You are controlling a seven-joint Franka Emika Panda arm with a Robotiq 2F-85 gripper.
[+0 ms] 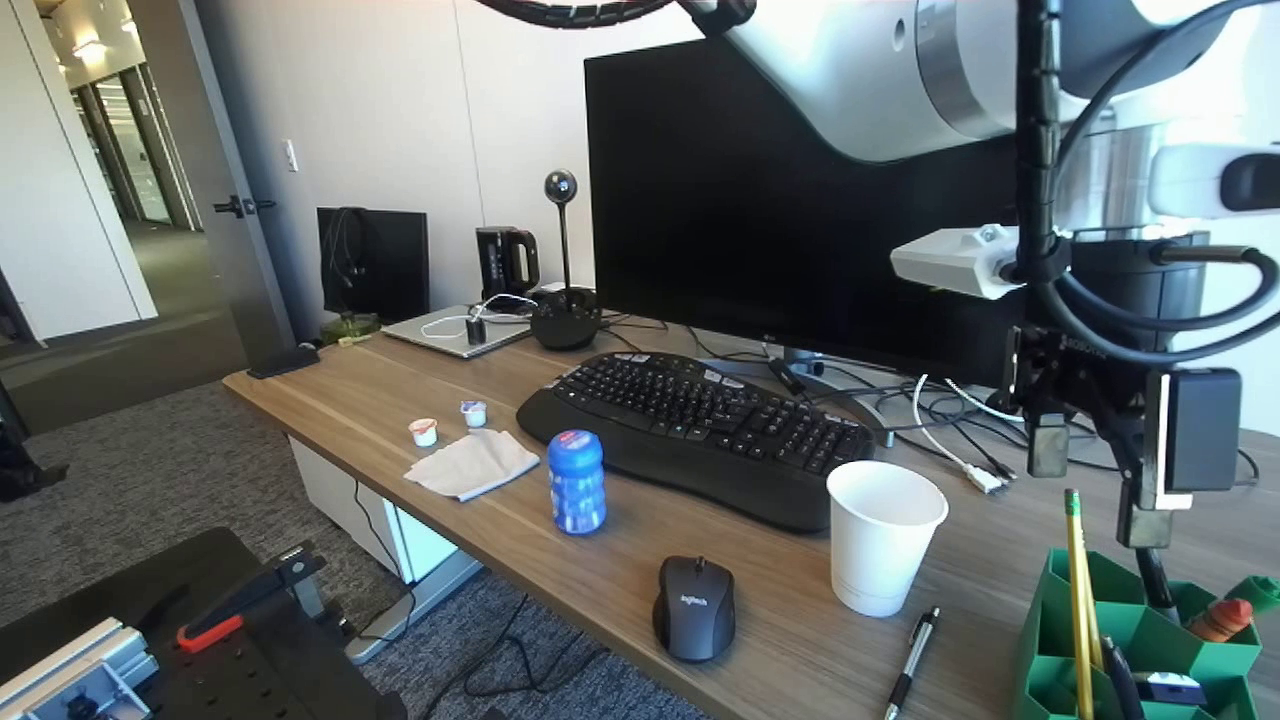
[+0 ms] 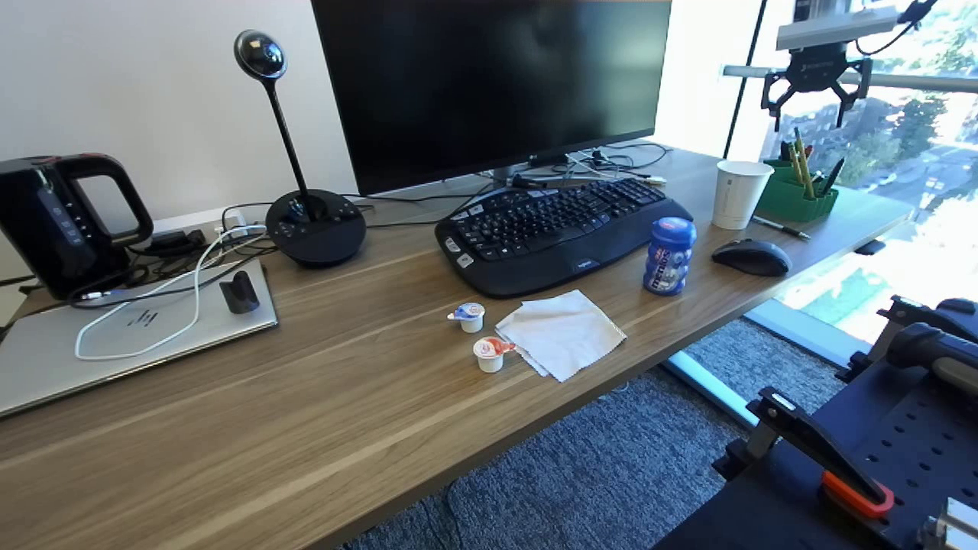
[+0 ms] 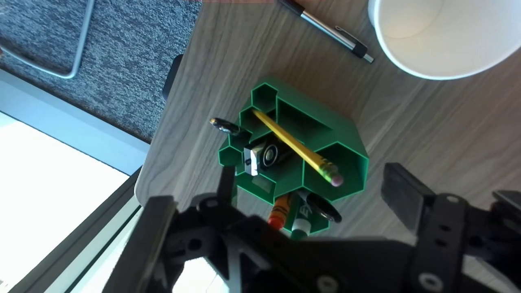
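Note:
My gripper (image 1: 1096, 486) stands open above the green pen holder (image 1: 1041, 630), its two fingers wide apart and nothing held. The second exterior view shows the gripper (image 2: 808, 121) clear of the pens below it. Looking down in the wrist view, the honeycomb holder (image 3: 359, 151) lies between and beyond the fingers. A yellow pencil (image 3: 293, 141) leans in it, eraser end up. An orange crayon or marker (image 3: 279, 211) and a green-tipped marker (image 3: 301, 224) stand in cells at its near side, partly behind the gripper body.
A white paper cup (image 1: 882, 540) and a pen (image 1: 914, 662) are beside the holder. Farther along lie a mouse (image 1: 693, 610), a blue gum bottle (image 1: 577, 482), a keyboard (image 1: 708, 426), a cloth (image 2: 561, 334) and two creamer cups. The monitor (image 2: 495, 82) stands behind, with loose cables near its base.

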